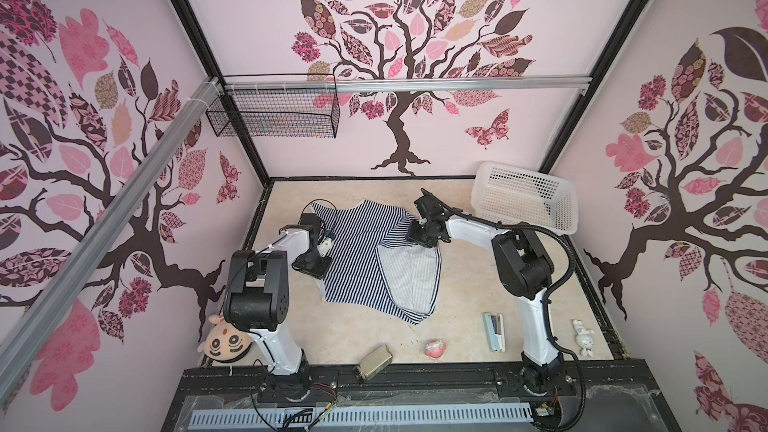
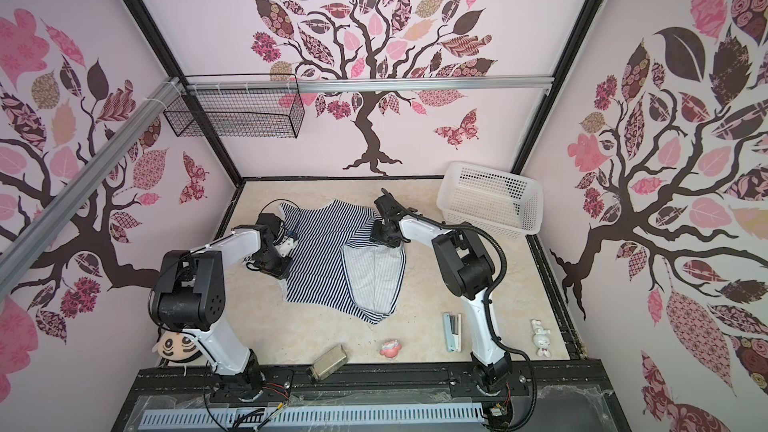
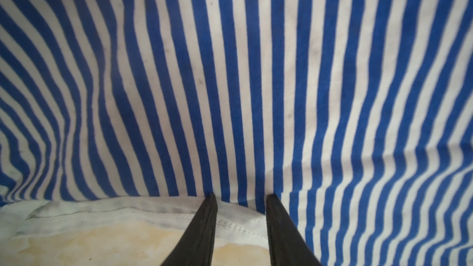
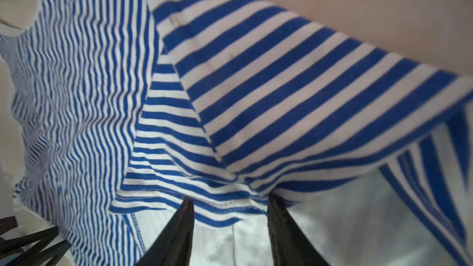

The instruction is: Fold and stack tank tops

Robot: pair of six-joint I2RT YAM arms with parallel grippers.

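Observation:
A blue-and-white striped tank top (image 1: 352, 256) lies on the table. Its right part is folded over, showing the pale inside (image 1: 412, 276). My left gripper is at the garment's left edge, its fingers (image 3: 199, 231) apart. A pale hem (image 3: 147, 214) runs below and between them, and I see no cloth pinched. Over the right part, my right gripper stands open, with a striped flap (image 4: 285, 93) bunched just ahead of its fingers (image 4: 179, 231). Whether the fingertips touch the cloth is hard to tell.
A white plastic basket (image 1: 524, 196) stands at the back right. Along the front lie a stapler (image 1: 494, 332), a pink-and-white item (image 1: 434, 348) and a beige box (image 1: 373, 361). Bare table lies right of the garment.

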